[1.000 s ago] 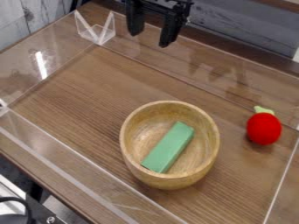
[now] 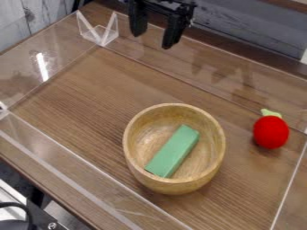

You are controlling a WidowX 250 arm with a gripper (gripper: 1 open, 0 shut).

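My black gripper (image 2: 155, 29) is at the top centre of the camera view, open, with bare wooden table below it. A beige round bowl (image 2: 146, 124) sits in the lower middle, holding a green rectangular block (image 2: 173, 150). A red tomato-like object (image 2: 270, 132) with a green top rests on the right, beside the bowl and apart from it.
The wooden tabletop (image 2: 84, 99) is largely clear on the left and across the upper middle. Clear plastic pieces appear at the upper left and left edge, and a black cable lies in the bottom-left corner.
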